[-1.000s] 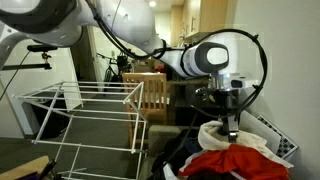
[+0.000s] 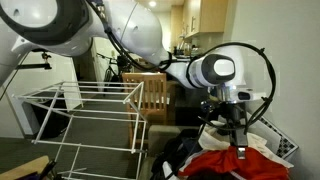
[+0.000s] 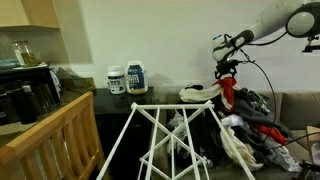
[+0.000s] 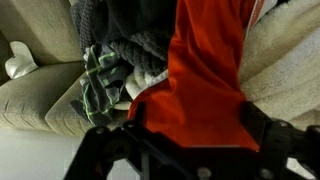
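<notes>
A red cloth [image 2: 235, 162] lies on top of the clothes pile, and my gripper [image 2: 240, 150] is down at it. In the wrist view the red cloth [image 4: 200, 95] spreads below and between the fingers of my gripper, which stand wide apart; the gripper is open. From the far side, the gripper [image 3: 224, 75] shows at the top of the red cloth [image 3: 227, 95]. Whether the fingertips touch the fabric cannot be made out. A white drying rack [image 2: 90, 125] stands left of the pile, with bare bars.
Cream cloth [image 4: 285, 60] lies beside the red one, with dark knit [image 4: 140, 50] and a plaid piece [image 4: 100, 85] on the other side. A grey sofa [image 4: 40, 85] carries the pile. Two tubs [image 3: 135, 78] and a wooden chair [image 3: 55, 145] stand farther off.
My gripper has come down and a little to the right, from above the pile to the red cloth. The clothes look much the same.
</notes>
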